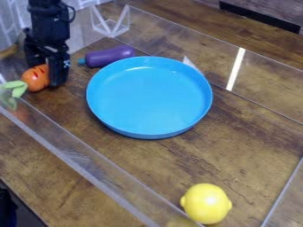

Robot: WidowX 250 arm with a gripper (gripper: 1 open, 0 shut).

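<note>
My black gripper point(45, 58) is at the upper left, lowered around an orange carrot-like toy point(35, 78) with green leaves point(13, 89). Its fingers are open; whether they touch the orange toy is unclear, as they partly hide it. A purple eggplant point(109, 56) lies to the right of the gripper, next to a large light-blue plate point(149, 96) in the middle.
A yellow lemon point(206, 203) sits at the lower right. Clear low walls surround the wooden work surface point(236, 133), which is otherwise bare on the right. A small clear object point(112, 19) stands at the upper left.
</note>
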